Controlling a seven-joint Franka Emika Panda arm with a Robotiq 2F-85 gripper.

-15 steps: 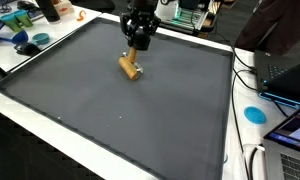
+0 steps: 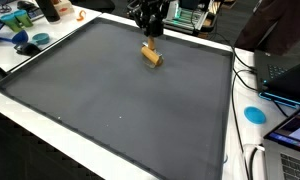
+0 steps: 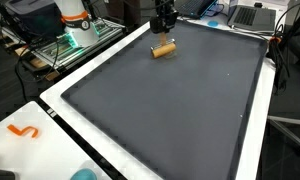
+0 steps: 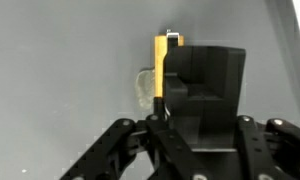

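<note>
A tan, wood-coloured piece (image 2: 153, 59) shows a short cylinder-like body with an upright stem. My gripper (image 2: 151, 35) is above it, at the far edge of the dark grey board, and is shut on the stem. In exterior view 2 the same piece (image 3: 164, 50) hangs or rests just below the dark gripper (image 3: 164, 33); whether it touches the board I cannot tell. From the wrist, a narrow orange-tan strip (image 4: 159, 72) shows beside the black fingers, with a separate clear, roundish thing on the board at its left. The fingers hide the rest.
The grey board (image 2: 120, 100) is otherwise bare, with wide free room toward its front. Blue dishes and utensils (image 2: 27, 48) lie off its left side in exterior view 1. A laptop (image 2: 275, 85) and a blue disc (image 2: 255, 115) lie off its right.
In exterior view 1 my gripper and the tan piece have moved together to the right and toward the far edge. The piece's body has turned a little.
</note>
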